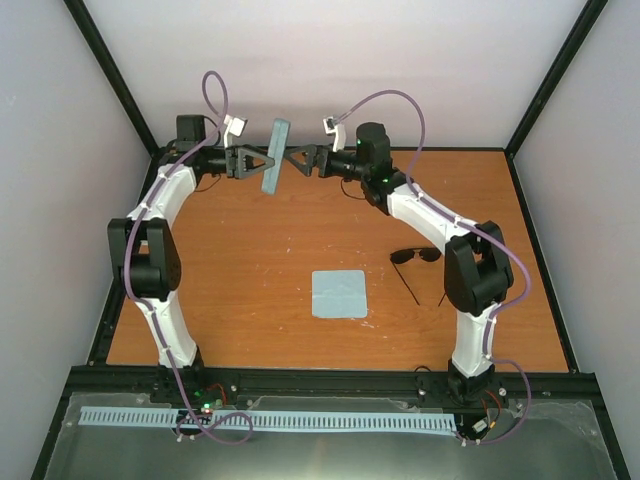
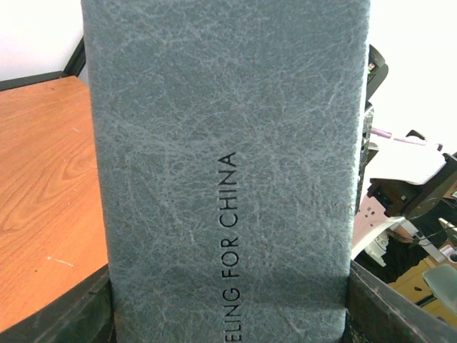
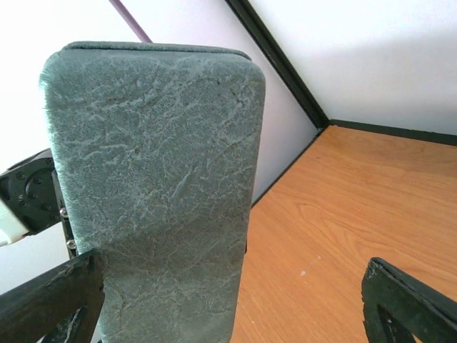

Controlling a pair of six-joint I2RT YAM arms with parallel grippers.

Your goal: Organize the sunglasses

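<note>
A grey glasses case is raised above the back of the table, with my left gripper shut on it; in the left wrist view its face shows printed lettering and fills the middle. My right gripper stands open just to the case's right, its fingertips near it; in the right wrist view the case is close by the left finger. Black sunglasses lie with temples spread on the table's right half. A light blue square cloth lies at the middle front.
The wooden table is clear across its left and middle, apart from the cloth. Walls bound it at the back and both sides, with a dark frame along its edges.
</note>
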